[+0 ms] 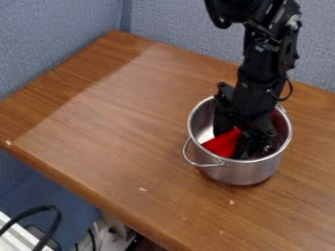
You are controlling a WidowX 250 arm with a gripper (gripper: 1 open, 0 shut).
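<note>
My black gripper (246, 125) reaches down from the top right into a steel pot (238, 172) with a wire handle on its left side. A red object (222, 143) lies inside the pot, partly under the gripper. The fingertips are down inside the pot among dark shapes, so what is between them is hidden.
The wooden table (105, 127) is clear to the left and in front. A grey-blue padded wall stands behind it. Cables and white items sit below the table's edge at the bottom left.
</note>
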